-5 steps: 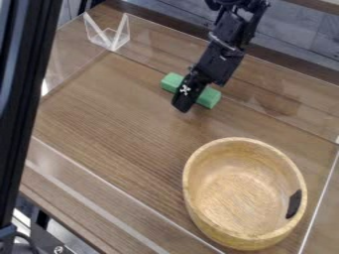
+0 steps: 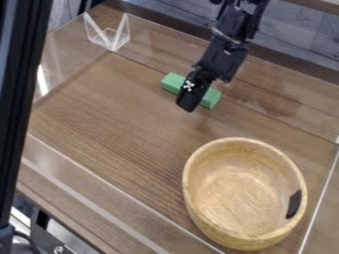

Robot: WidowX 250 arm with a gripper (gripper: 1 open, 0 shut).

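The black arm reaches down from the top centre of the view. Its gripper (image 2: 188, 97) is low over a green block (image 2: 172, 81) lying on the wooden table (image 2: 106, 134), in front of and over the block's middle, which it partly hides. The gripper looks shut, and nothing shows held between its fingers.
A large round tan bowl (image 2: 245, 228) stands at the front right. A small clear plastic object (image 2: 111, 36) sits at the back left. The middle and left of the table are otherwise clear, with dark edges along the left side.
The gripper has risen slightly from where it was lower against the green block. The block has stayed in about the same place.
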